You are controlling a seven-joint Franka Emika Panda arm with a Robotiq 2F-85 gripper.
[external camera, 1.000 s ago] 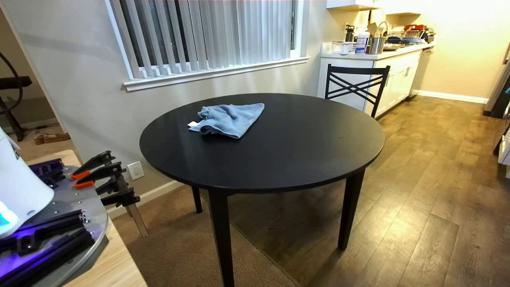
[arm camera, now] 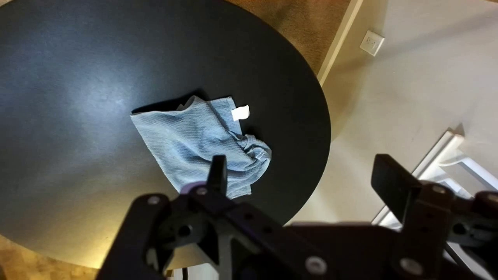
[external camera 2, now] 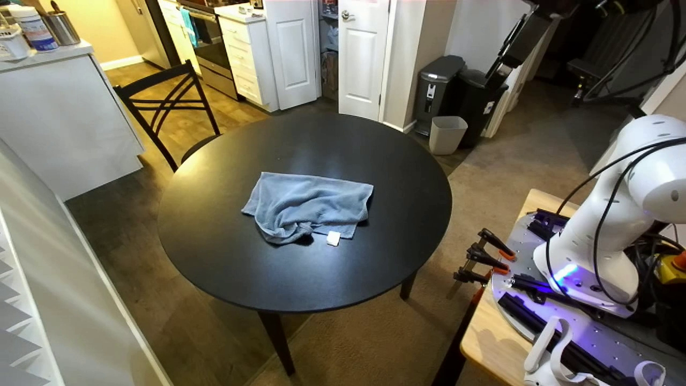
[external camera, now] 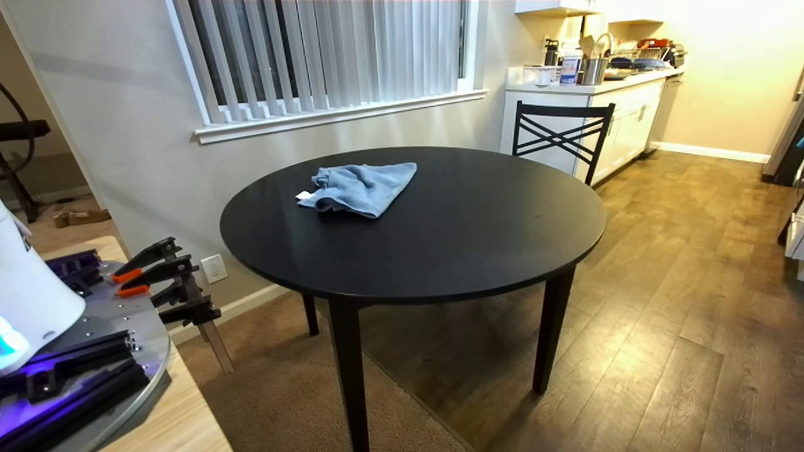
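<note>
A blue cloth (external camera: 365, 188) lies crumpled and partly folded on the round black table (external camera: 467, 226), with a white tag at one edge. From the other side, the cloth (external camera 2: 308, 202) shows a bunched near edge beside the tag. In the wrist view my gripper is open, its two fingers (arm camera: 218, 170) far apart. Nothing is between them but a view of the table's edge and the wall behind. The cloth (arm camera: 200, 144) appears beyond the left finger, which overlaps part of it in the picture; no grip on it shows.
Apart from the cloth, the tabletop is bare. A black chair (external camera 2: 167, 112) stands at the table's kitchen side. Clamps (external camera: 162, 275) stick out from the robot's wooden bench (external camera 2: 495, 321). The wall with a blinded window (external camera: 324, 60) runs close along one side of the table.
</note>
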